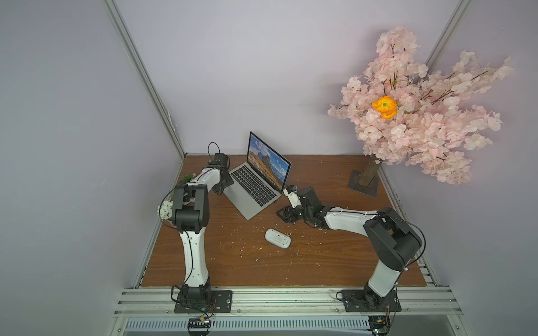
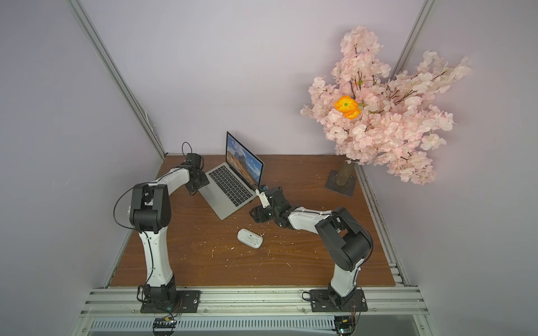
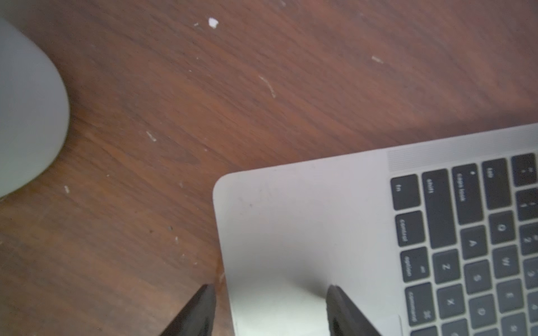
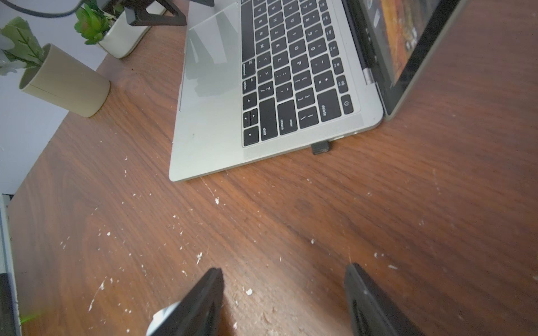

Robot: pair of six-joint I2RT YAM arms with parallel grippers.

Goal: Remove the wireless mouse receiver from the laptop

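The small dark receiver juts from the side of the open grey laptop, near the hinge end. Below it in the right wrist view, my right gripper has its fingers apart, bare table between them. From above, it hovers to the right of the laptop. My left gripper is at the laptop's front-left part. One finger shows over the wood and the other over the palm rest, the front edge running between them. Whether they press on anything cannot be told.
A white mouse lies in front of the laptop. Potted plants stand at the left, partly behind my left arm. Pink blossoms on a dark square base occupy the back right. The table right of the laptop is clear apart from scraps.
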